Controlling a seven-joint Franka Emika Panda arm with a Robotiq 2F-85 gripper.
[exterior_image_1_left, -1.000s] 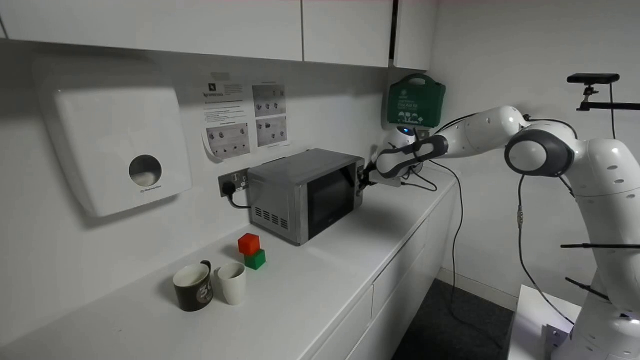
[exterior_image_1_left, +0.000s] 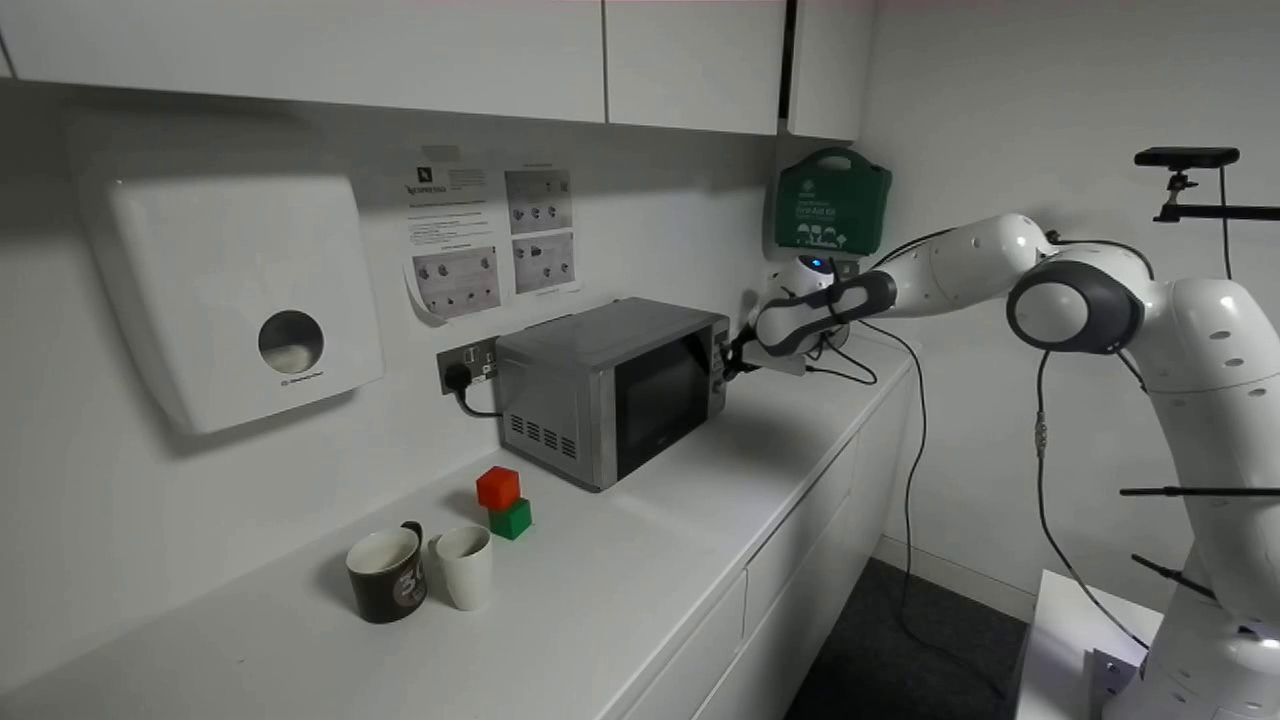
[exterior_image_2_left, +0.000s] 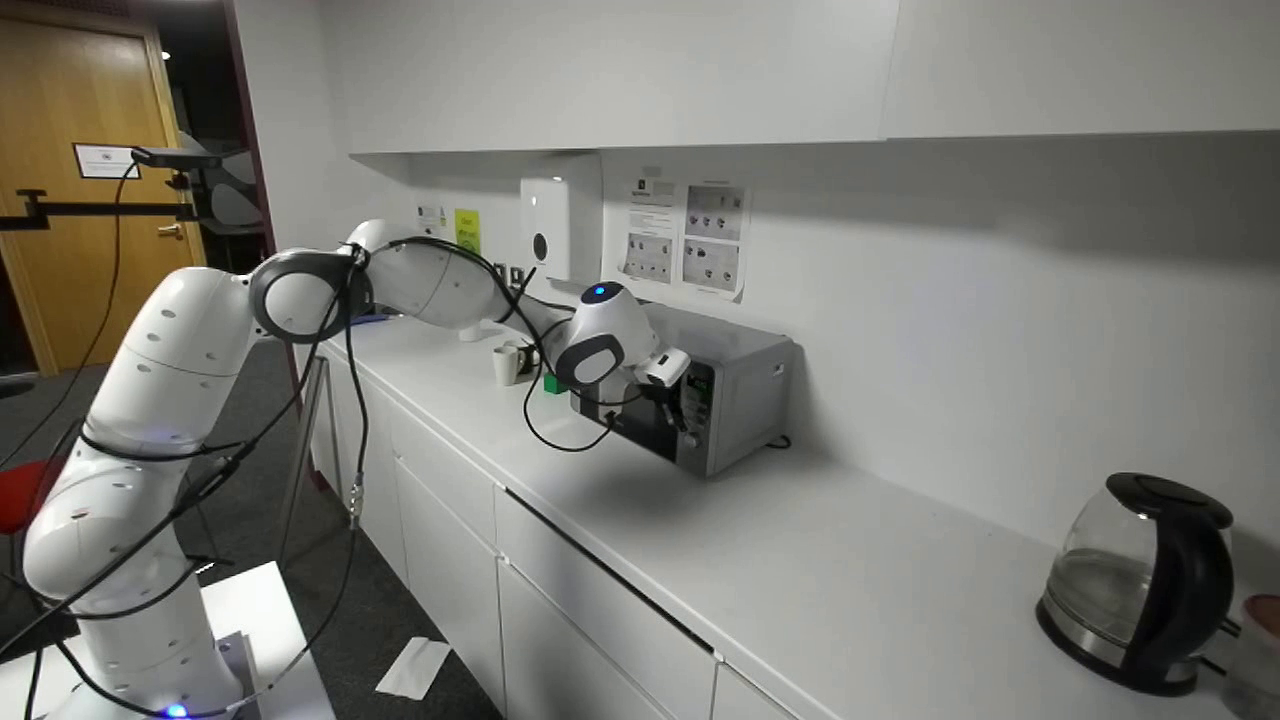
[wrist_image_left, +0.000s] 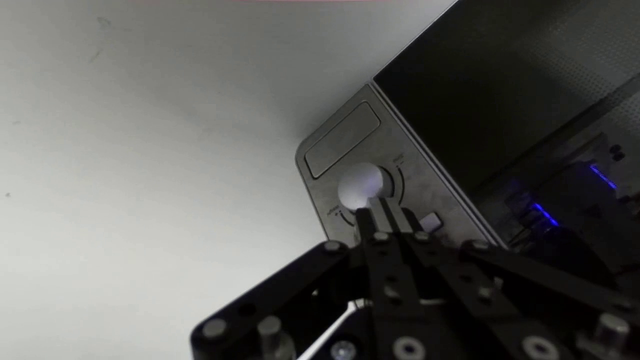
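Note:
A grey microwave (exterior_image_1_left: 612, 324) with a dark door stands against the wall on the counter, its door closed. Its control panel (wrist_image_left: 414, 171) shows in the wrist view, with a round knob (wrist_image_left: 360, 185), a long flat button (wrist_image_left: 342, 139) below it on the panel's end, and a small pale button (wrist_image_left: 430, 222). My gripper is shut, its fingertips together right by the knob's edge and overlapping it in view; whether they touch it I cannot tell. Nothing shows between the fingers. From the second exterior view, the gripper (exterior_image_2_left: 674, 408) is in front of the panel.
A red block (exterior_image_1_left: 498, 487) rests on a green block (exterior_image_1_left: 511, 520), near a white mug (exterior_image_1_left: 465, 570) and a dark mug (exterior_image_1_left: 390, 578). Beyond the microwave's other side, a kettle (exterior_image_2_left: 1140, 576) stands on the counter, with clear surface between. Cables hang from the arm.
The arm's wrist has shifted very slightly at the microwave's panel. The microwave, blocks and mugs have stayed where they were.

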